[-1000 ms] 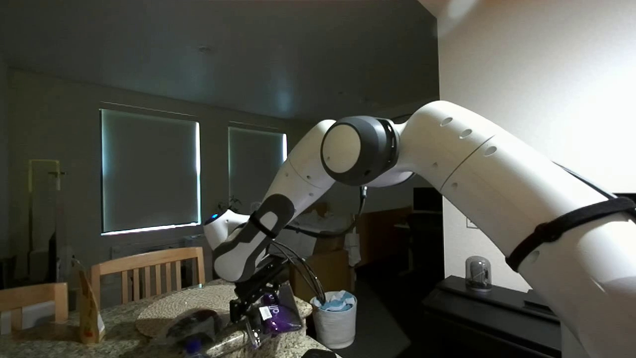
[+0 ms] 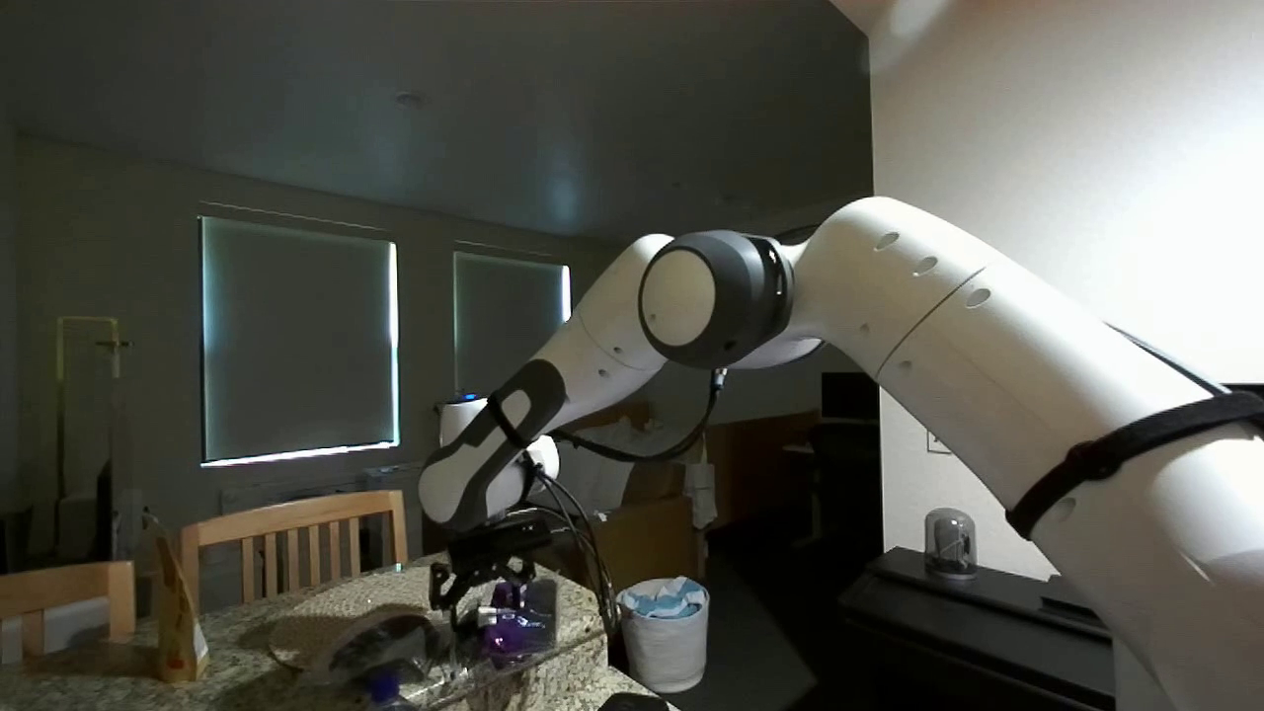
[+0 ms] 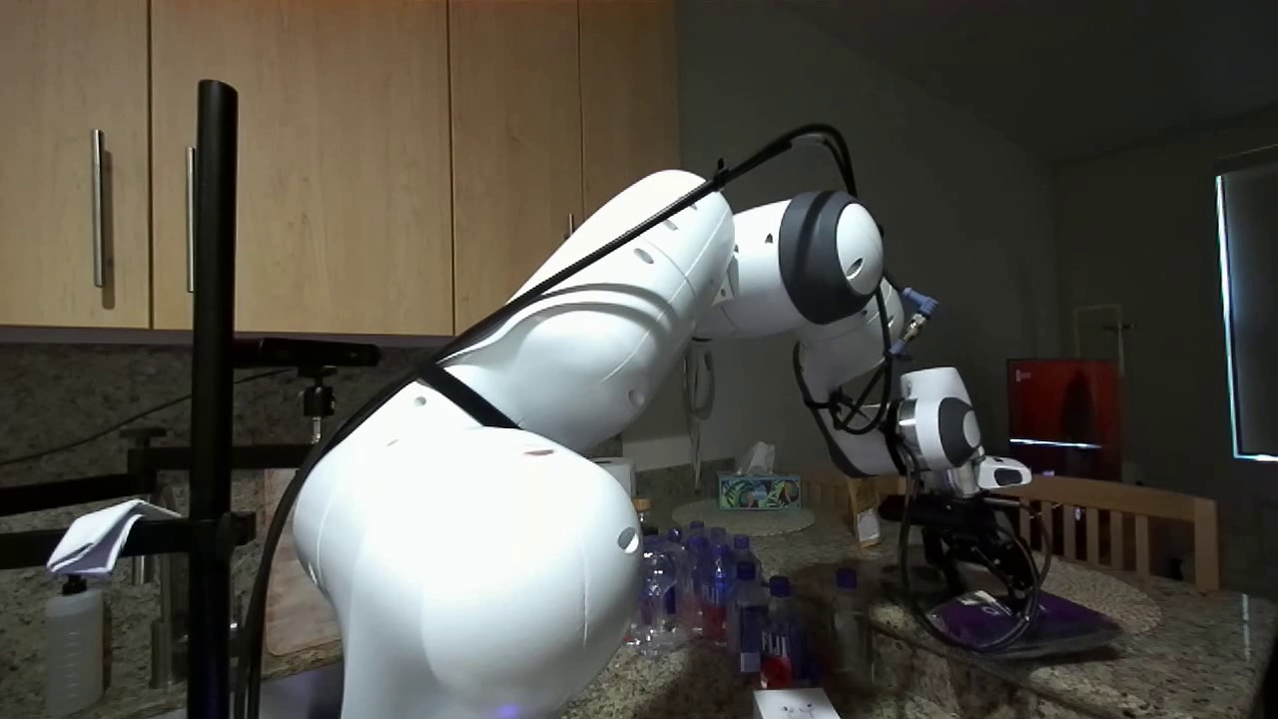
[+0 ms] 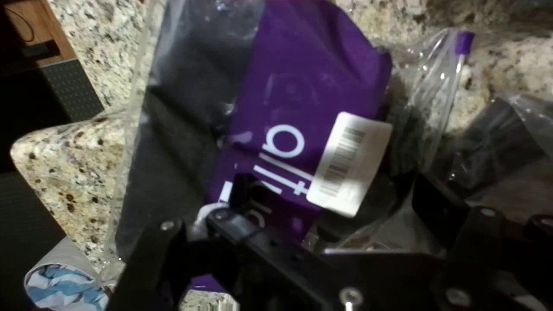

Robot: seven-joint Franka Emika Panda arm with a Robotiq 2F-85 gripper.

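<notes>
A clear zip bag with a purple and dark grey package inside fills much of the wrist view; a white barcode label is on it. The zip edge with its purple slider faces right. My gripper is open over the lower part of the bag, one finger at the purple printed side and the other beyond the label. In exterior view 1 the gripper is low over the counter beside the purple package. Exterior view 2 has the package lying on the counter under the arm.
A second clear bag with dark contents lies close by on the left in exterior view 1. Several bottles crowd the counter. A round woven mat and an upright yellow packet are on it too. Beyond the counter's edge stands a white bin.
The wrist has turned more upright. The purple package, tilted up near the gripper a second ago, now lies lower and flatter, a little to the left in exterior view 1.
</notes>
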